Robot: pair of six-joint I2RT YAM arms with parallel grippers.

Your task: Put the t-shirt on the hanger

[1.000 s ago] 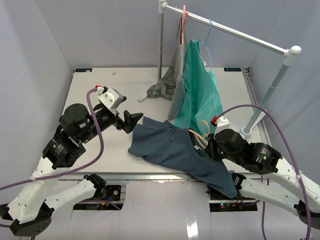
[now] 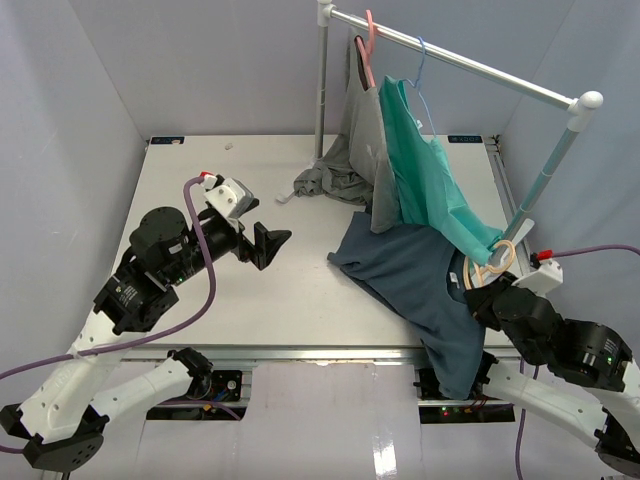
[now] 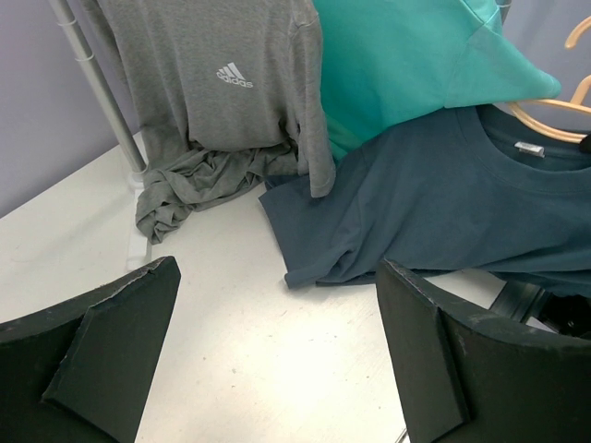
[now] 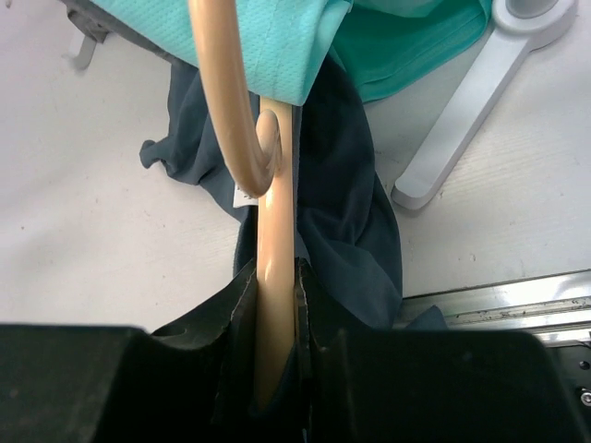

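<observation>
A dark blue-grey T-shirt [image 2: 400, 280] lies stretched across the right of the table, its lower part over the front edge; in the left wrist view its collar [image 3: 489, 157] surrounds part of a tan hanger [image 3: 545, 129]. My right gripper is shut on that hanger [image 4: 275, 231], with dark shirt cloth [image 4: 346, 212] around it. The hanger's top lies against the hem of a hanging teal garment. My left gripper [image 2: 258, 240] stands open over the left-middle of the table, empty, facing the shirt [image 3: 388, 203].
A white rail [image 2: 465, 70] holds a grey garment [image 2: 360, 160] and a teal garment [image 2: 425, 180] on hangers; grey cloth from it rests on the table. The rail's foot [image 4: 452, 129] is beside the shirt. The table's left half is clear.
My right gripper has moved right with the hanger, dragging the shirt rightwards and pushing the teal garment along. The left arm has shifted slightly right.
</observation>
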